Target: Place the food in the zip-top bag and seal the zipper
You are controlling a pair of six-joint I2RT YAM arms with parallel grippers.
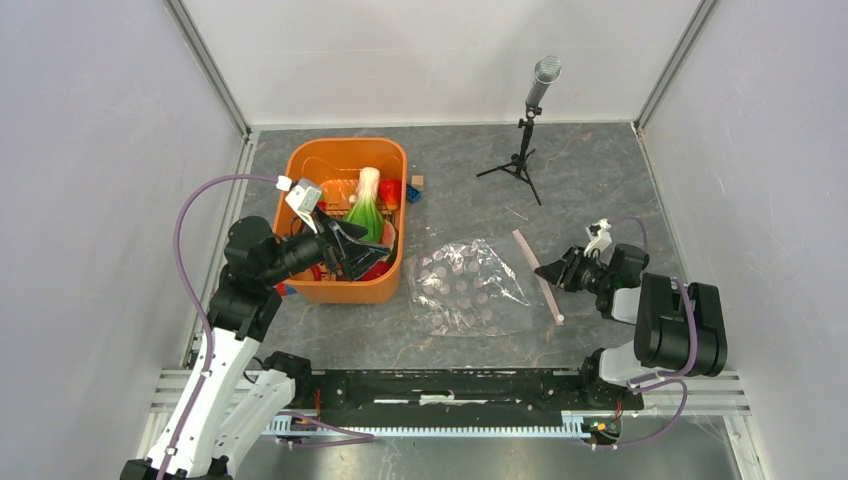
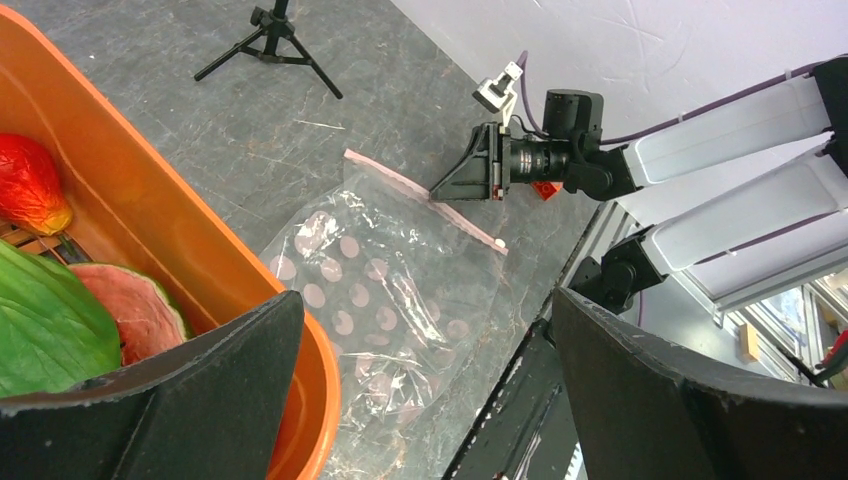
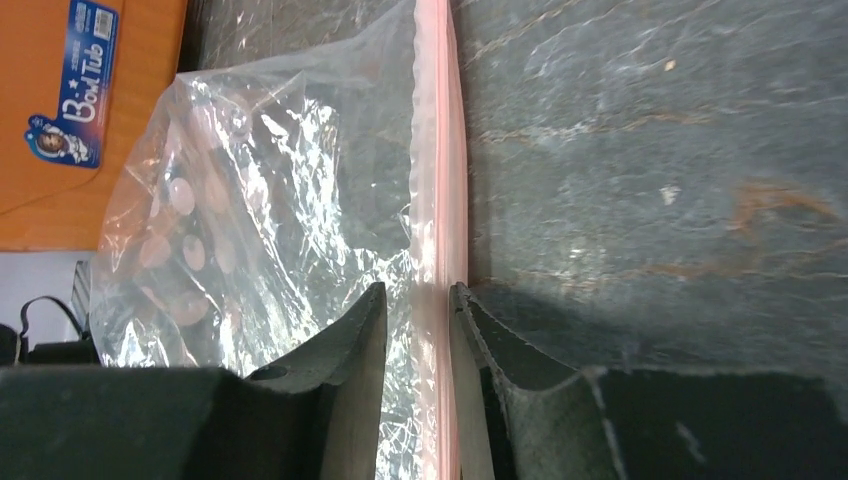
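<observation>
The clear zip top bag (image 1: 470,285) lies flat on the grey floor, its pink zipper strip (image 3: 436,150) along its right edge. My right gripper is low at that strip, its fingertips part open on either side of the zipper. My left gripper (image 1: 365,255) hangs open over the orange bin (image 1: 340,290), nothing between its fingers. In the bin are a green-and-white leafy vegetable (image 1: 365,210), a red pepper (image 2: 28,180) and a watermelon slice (image 2: 130,310), among other food.
A microphone on a tripod (image 1: 520,150) stands at the back right. Small blocks (image 1: 416,185) lie beside the bin's back right side. Walls enclose the sides and back; bare floor lies behind the bag.
</observation>
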